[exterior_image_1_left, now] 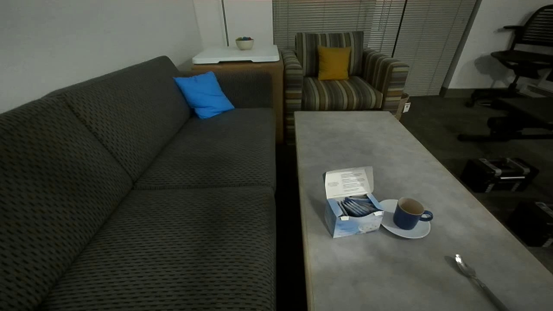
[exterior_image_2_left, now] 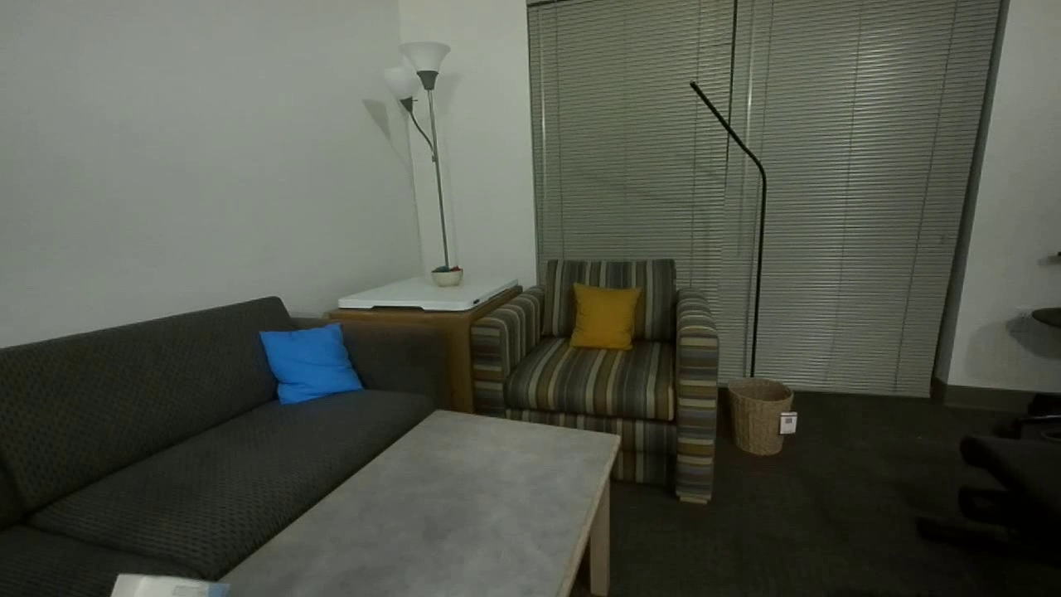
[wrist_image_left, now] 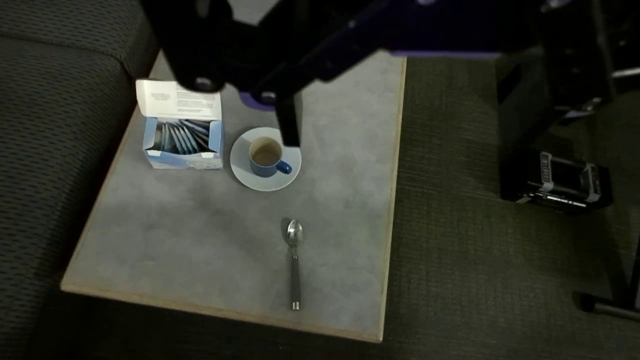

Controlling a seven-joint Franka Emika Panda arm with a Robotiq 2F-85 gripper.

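Observation:
Dark parts of my gripper cross the top of the wrist view, blurred and poorly lit. It looks open, with bare table showing between its fingers and nothing held. Below and to the left, a light-blue box [wrist_image_left: 186, 160] of tea bags stands with its lid up. A blue cup [wrist_image_left: 264, 170] sits upright on a white saucer [wrist_image_left: 243, 171] beside the box, close under one fingertip in the wrist view. Its handle points right. Nearer the table's front edge lies a spoon [wrist_image_left: 295, 270] with a dark handle. Neither exterior view shows the gripper.
The grey table [exterior_image_1_left: 352, 140] is clear at its far end. A dark sofa [exterior_image_1_left: 207, 223] runs along its left side, and a striped armchair [exterior_image_1_left: 342, 93] stands behind it. On the floor to the right is a black case [exterior_image_1_left: 497, 176].

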